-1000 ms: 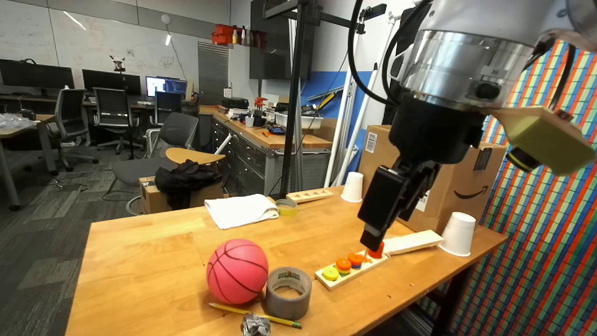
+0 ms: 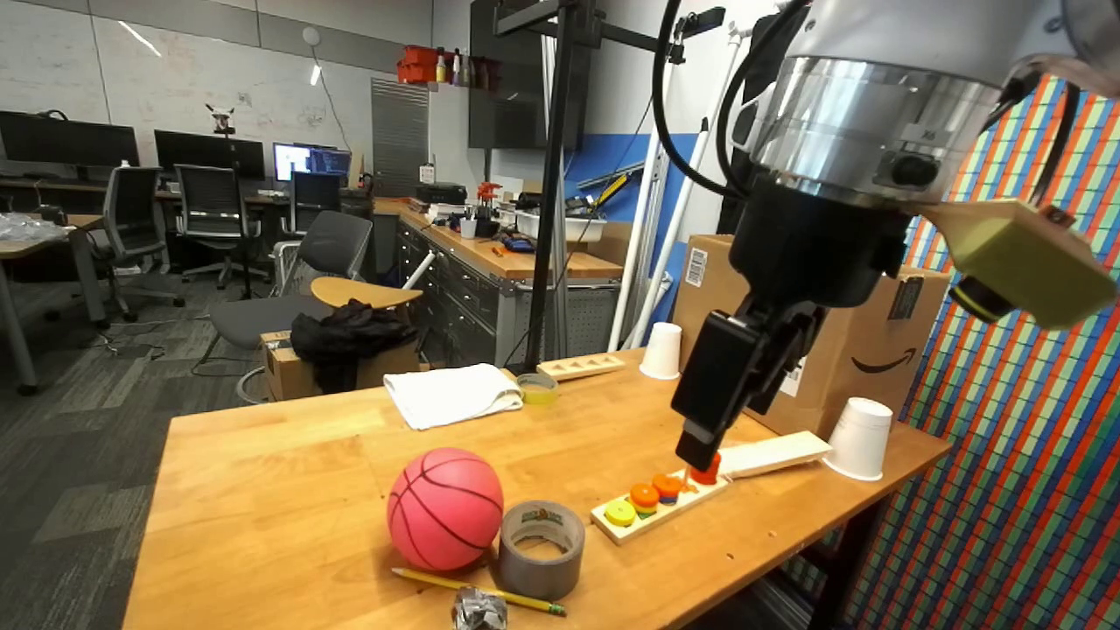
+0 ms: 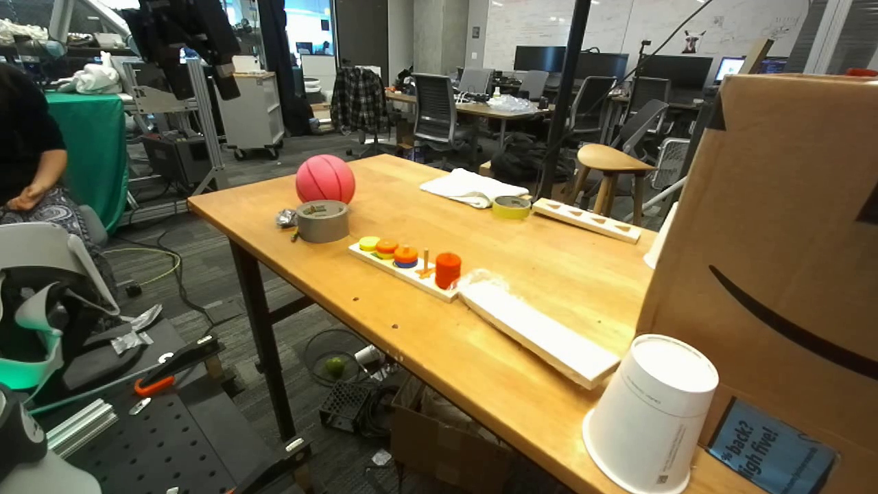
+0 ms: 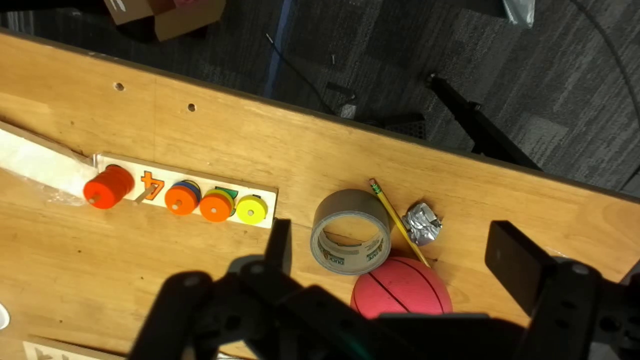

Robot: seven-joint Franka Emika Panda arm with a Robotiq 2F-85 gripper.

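High over the table, my gripper is open, its two dark fingers wide apart with nothing held between them. Below that gap, well down on the tabletop, lie a grey tape roll (image 4: 321,231), a yellow pencil (image 4: 396,219), a crumpled foil ball (image 4: 423,224) and a pink basketball (image 4: 402,289). A wooden peg board (image 3: 385,263) carries yellow, orange and blue rings plus a tall red-orange stack (image 3: 448,270). One peg (image 3: 426,259) on it, beside the printed 4, is bare. In exterior view 1 the fingertips overlap the red stack's image.
A white-topped board (image 3: 535,329) adjoins the peg board, near an upturned paper cup (image 3: 654,412) and a large carton (image 3: 774,230). Farther back are a white cloth (image 2: 453,395), yellow-green tape (image 2: 538,389) and another wooden board (image 2: 580,367). The table's left part is clear.
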